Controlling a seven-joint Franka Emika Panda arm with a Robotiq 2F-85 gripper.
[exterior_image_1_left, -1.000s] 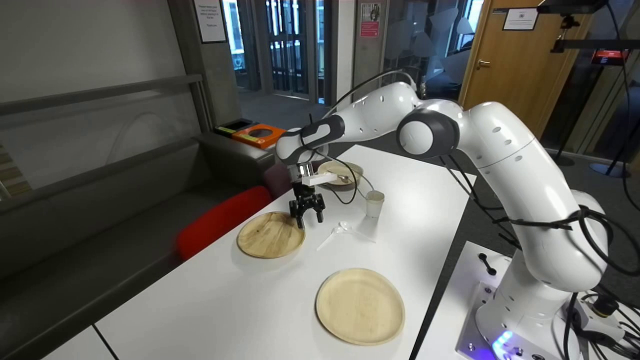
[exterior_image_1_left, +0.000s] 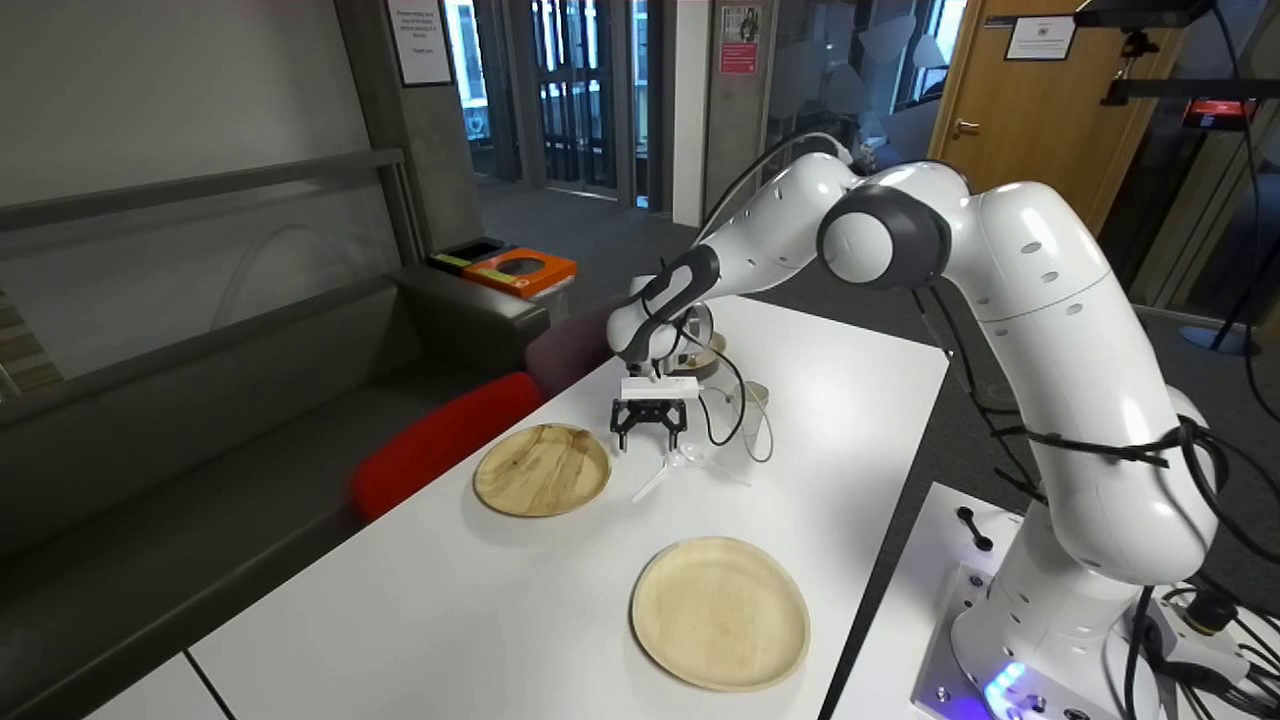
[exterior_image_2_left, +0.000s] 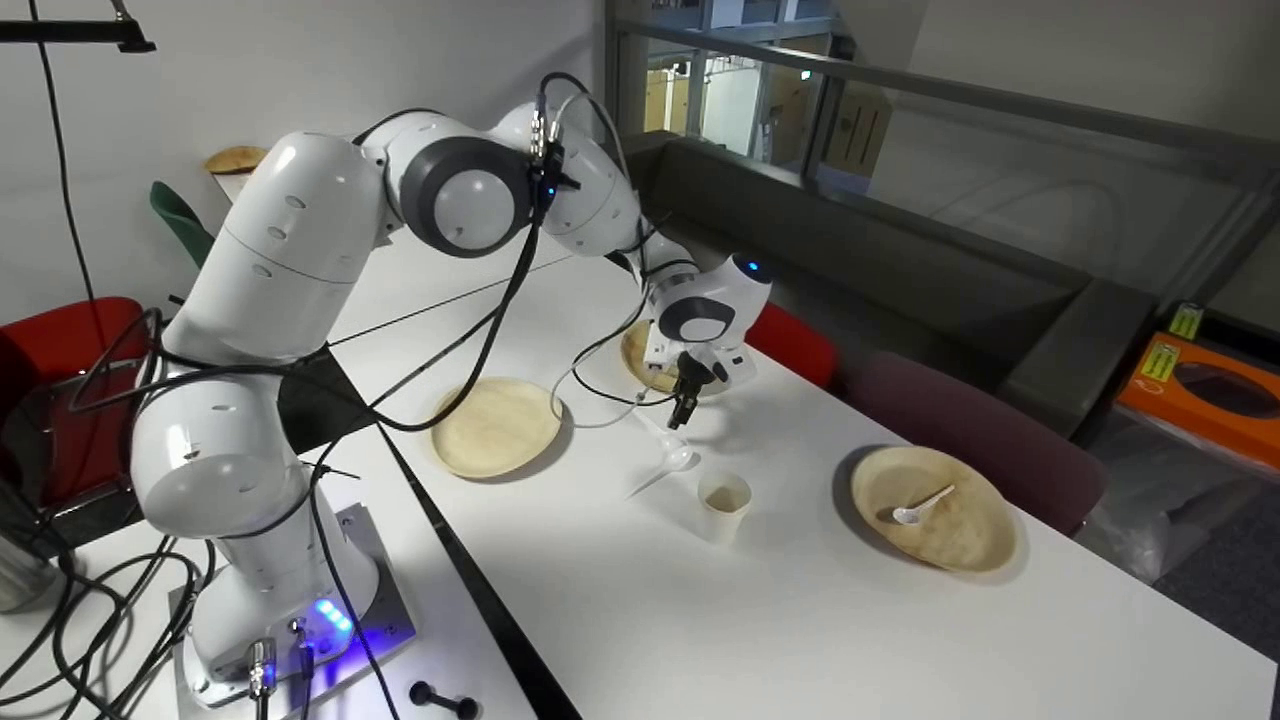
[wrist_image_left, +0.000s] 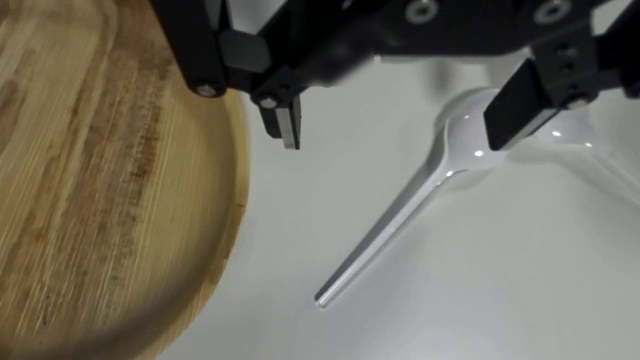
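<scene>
My gripper (exterior_image_1_left: 649, 442) hangs open over the table, with nothing held between its fingers. In the wrist view a white plastic spoon (wrist_image_left: 390, 225) lies on the table below, its bowl partly behind the right finger (wrist_image_left: 519, 108). A second white spoon (wrist_image_left: 558, 129) lies beside it at the right, bowls close together. To the left is the edge of a brown wooden plate (wrist_image_left: 180, 240), which appears empty. Exterior view 2 shows the spoon pair (exterior_image_2_left: 674, 457) just below and in front of the gripper (exterior_image_2_left: 681, 414).
A paper cup (exterior_image_2_left: 723, 502) stands near the spoons. One plate (exterior_image_2_left: 924, 542) at the far end holds a white spoon (exterior_image_2_left: 925, 505). A pale plate (exterior_image_1_left: 720, 612) sits nearer the robot base, empty. Open table lies between these things. A cable loops beside the gripper.
The gripper has moved right in exterior view 1, from beside the brown plate's edge to near the spoons, and has turned. Plates and spoons have not visibly moved.
</scene>
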